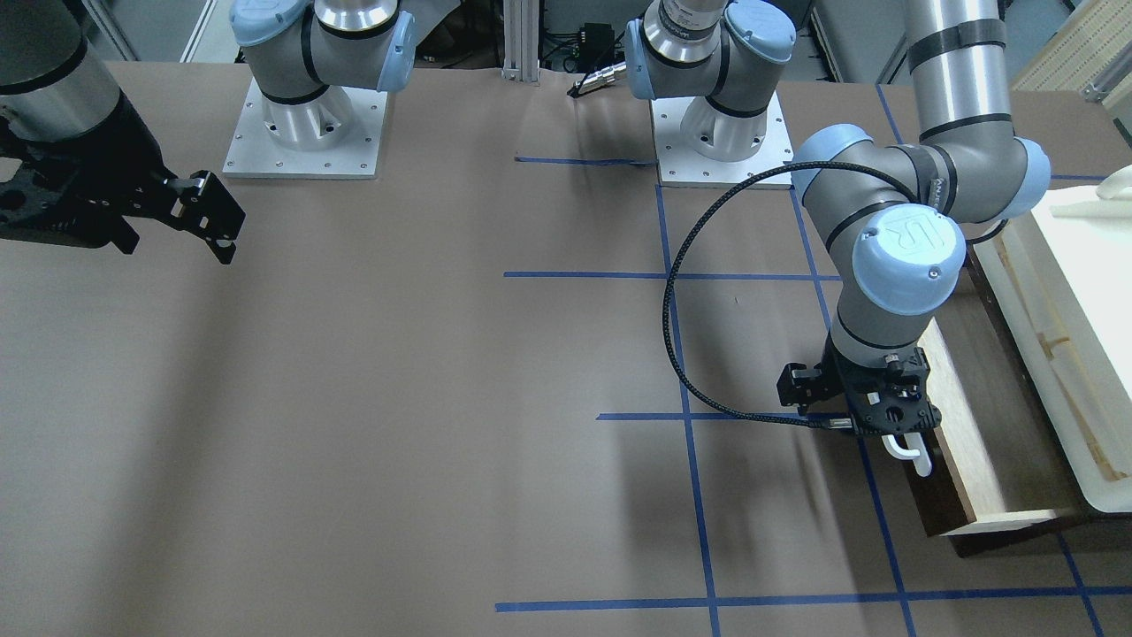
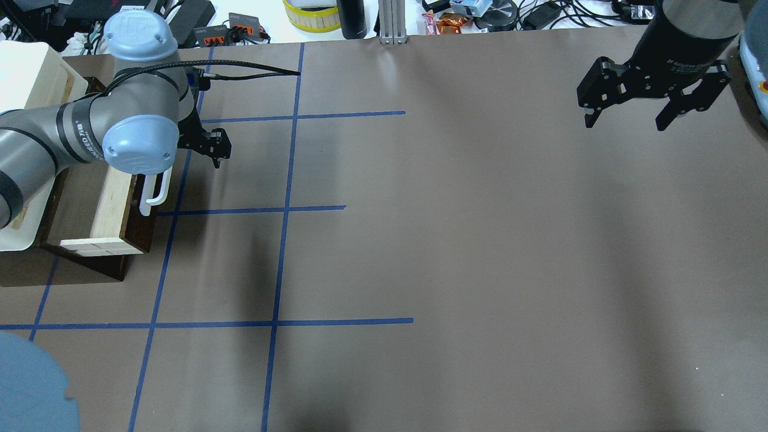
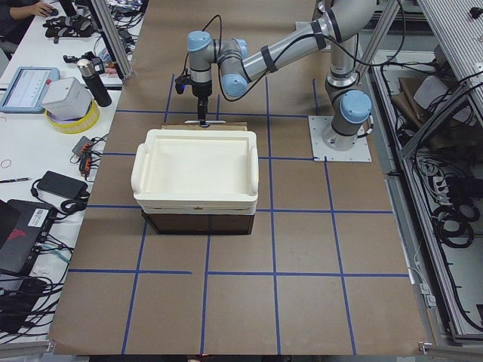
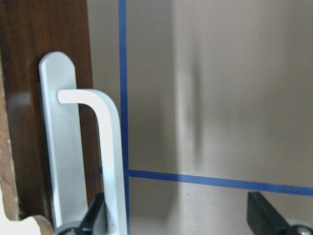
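Observation:
A wooden drawer with dark front [image 1: 950, 488] and pale inner edges stands pulled partly out of a cabinet topped by a white tray [image 3: 195, 167]. A white handle [image 4: 114, 147] is on the drawer front. My gripper is at this handle, its left fingertip against the bar and its right fingertip well apart over the floor, so the fingers stand open. In the front and top views the black gripper hangs over the drawer front, partly hiding the handle.
A second black gripper [image 2: 648, 90] hangs at the opposite side. Further arm bases [image 1: 722, 143] stand at the back. The taped floor in the middle is clear.

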